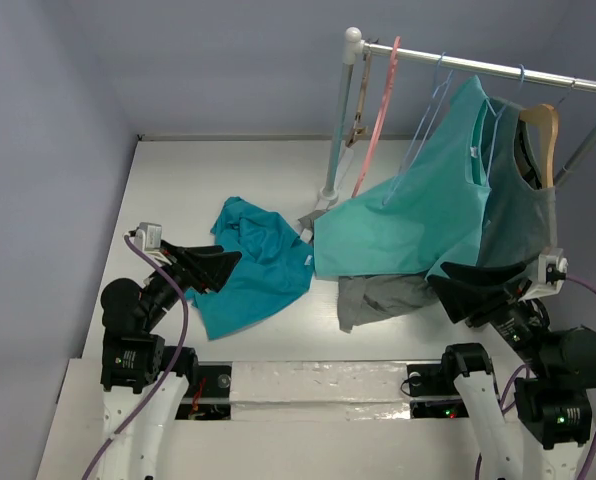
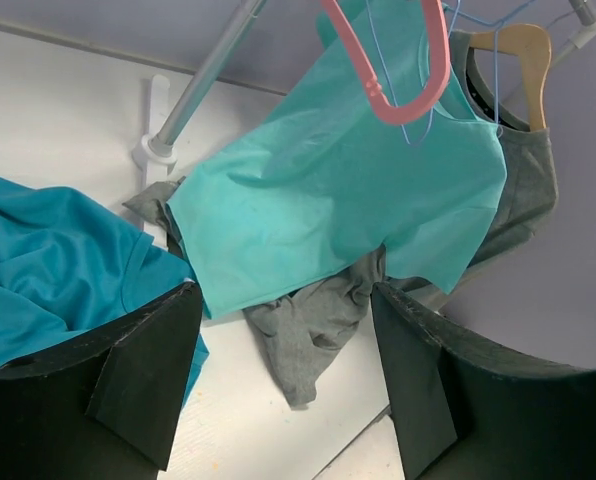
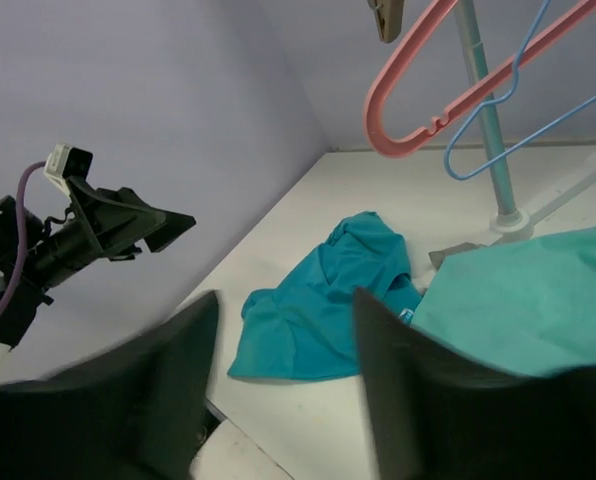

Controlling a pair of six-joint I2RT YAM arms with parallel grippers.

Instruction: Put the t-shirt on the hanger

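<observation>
A dark teal shirt [image 1: 258, 262] lies crumpled on the left of the table, spread just in front of my left gripper [image 1: 226, 266]. That gripper is open, its fingers [image 2: 143, 385] wide apart with only table and cloth seen beyond them. A lighter green t-shirt [image 1: 408, 225] hangs slantwise from the rack; its lower left part reaches down toward the table. My right gripper [image 1: 440, 278] is near this shirt's lower right part in the top view. Its blurred fingers [image 3: 163, 380] stand apart, and nothing shows between them. An empty pink hanger [image 1: 383, 110] hangs at the rack's left end.
The metal rack rail [image 1: 488, 68] crosses the back right. Blue hangers [image 1: 433, 110] hang beside the pink one. A grey garment [image 1: 523, 215] and a wooden hanger [image 1: 543, 135] hang at right. Grey cloth [image 1: 378, 300] lies under the green shirt. The table's back left is clear.
</observation>
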